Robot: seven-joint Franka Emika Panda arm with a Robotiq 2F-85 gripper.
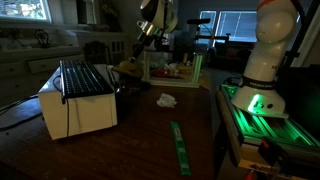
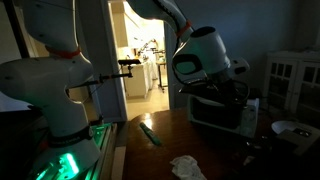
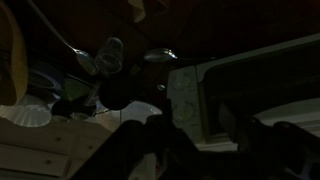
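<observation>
My gripper (image 1: 143, 42) hangs in the air above the back of the table, beyond the white box. In the other exterior view the gripper (image 2: 241, 78) is over a dark box-like thing. The wrist view is very dim; the dark fingers (image 3: 165, 125) seem to stand apart there, and I make out nothing held between them. Below lie a spoon (image 3: 160, 55), another long spoon (image 3: 78, 54) and a clear glass (image 3: 110, 56). A white fluted bowl (image 3: 30, 111) is at the left. A brown rounded thing (image 1: 129, 68) sits low under the gripper.
The white box (image 1: 92, 110) with a dark ribbed top stands at the left. A crumpled white cloth (image 1: 166, 100) and a green strip (image 1: 180, 148) lie on the brown table. Wooden racks (image 1: 172, 73) with coloured items stand behind.
</observation>
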